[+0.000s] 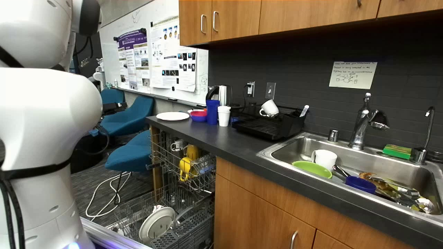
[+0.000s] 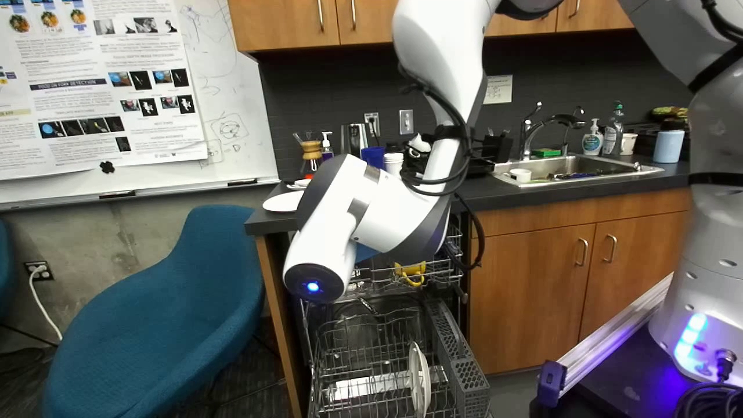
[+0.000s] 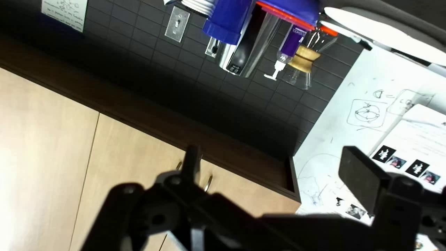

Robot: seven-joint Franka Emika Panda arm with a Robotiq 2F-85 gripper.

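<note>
My gripper stands open in the wrist view, its two dark fingers wide apart and nothing between them. Beyond it lie the wooden upper cabinets [image 3: 138,154] and the whiteboard [image 3: 330,171]; this view is heavily rotated. In exterior view 2 my arm [image 2: 390,209] bends down before the counter's left end, above the open dishwasher, and hides its own gripper. White plates [image 1: 157,224] stand in the dishwasher's lower rack [image 2: 376,348]. A yellow mug [image 1: 185,168] sits in its upper rack [image 1: 203,178].
The sink [image 1: 286,151] holds a white mug [image 1: 325,158], a green bowl [image 1: 312,168], a blue bowl [image 1: 360,184] and utensils. On the counter [image 1: 232,143] are a white plate [image 1: 172,116], cups and a black drying rack [image 1: 265,126]. A blue chair [image 2: 160,313] stands left of the dishwasher.
</note>
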